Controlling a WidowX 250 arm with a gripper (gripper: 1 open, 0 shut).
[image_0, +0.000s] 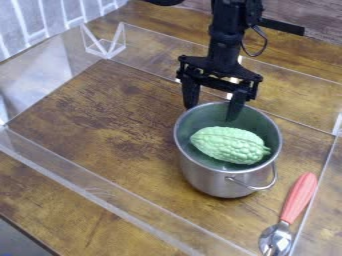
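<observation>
My black gripper (214, 97) stands open above the back rim of a steel pot (221, 177), its fingers angled down with a gap between them. Inside the pot lies a bumpy light green vegetable (227, 145), resembling a bitter melon.
An ice cream scoop with a red handle (298, 200) lies right of the pot. The wooden table (94, 120) is clear on the left, bordered by transparent strips. A white wire-like object (104, 45) is at the back left.
</observation>
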